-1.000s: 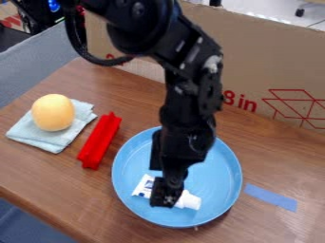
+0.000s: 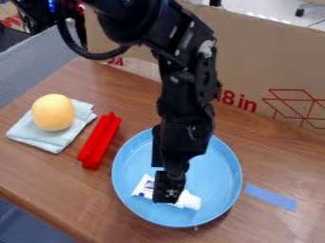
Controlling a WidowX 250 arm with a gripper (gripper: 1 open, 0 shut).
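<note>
My black gripper point(image 2: 170, 186) points down into a blue plate point(image 2: 219, 173) at the lower middle, its fingertips low over a white tube point(image 2: 188, 200) that lies in the plate. The gripper is open; its fingers are dark and partly overlap, and they hide part of the tube.
A red bar point(image 2: 99, 142) lies left of the plate. A yellow round object point(image 2: 52, 113) rests on a folded pale cloth point(image 2: 40, 138) at the left. A cardboard panel point(image 2: 267, 57) stands behind. Blue tape point(image 2: 271, 197) is on the wood table at right.
The gripper has shifted very slightly upward over the last second. The tube, plate and other objects look unmoved.
</note>
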